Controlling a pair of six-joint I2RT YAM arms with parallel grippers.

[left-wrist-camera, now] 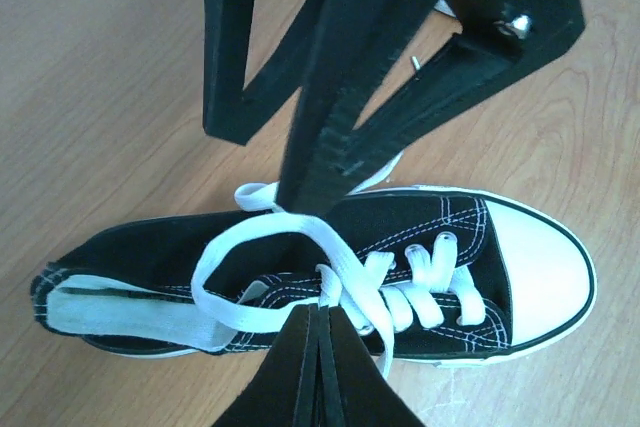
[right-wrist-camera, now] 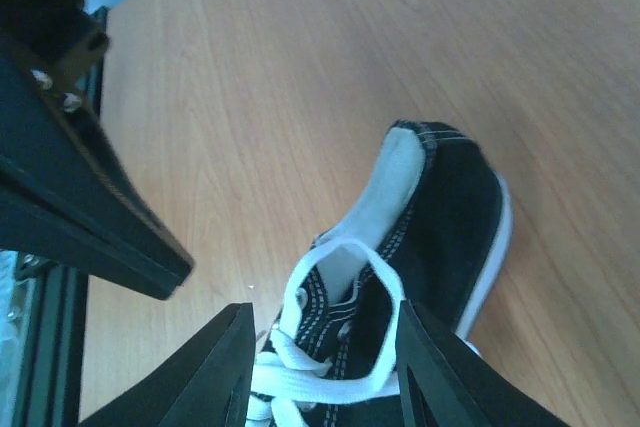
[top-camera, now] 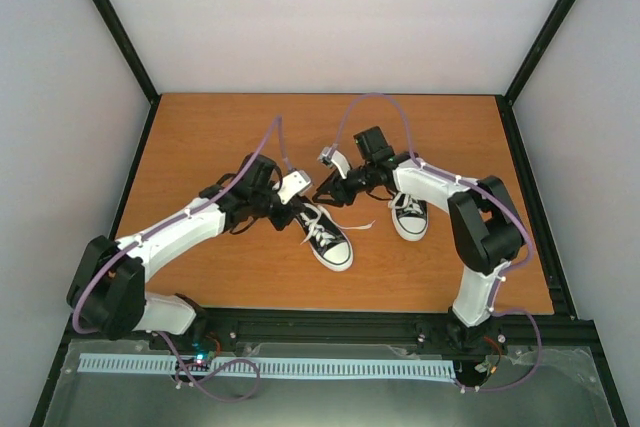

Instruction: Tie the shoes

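Observation:
A black canvas shoe [top-camera: 327,238] with white toe and laces lies between my arms, its heel end partly hidden by the left gripper in the top view. A white lace loop [left-wrist-camera: 268,223] curves over its tongue. My left gripper is shut above the shoe, its tips in front of the lace; no lace clearly shows between them. My right gripper is open above the shoe, with the loop [right-wrist-camera: 391,292] visible between its fingers and beneath them. Whether it touches the lace is unclear. A second black shoe [top-camera: 409,219] lies under the right arm.
A loose lace end [top-camera: 355,226] stretches right from the nearer shoe. The two grippers are close together over the heel, leaving little room between them. The wooden tabletop [top-camera: 220,277] is bare at front left and along the back.

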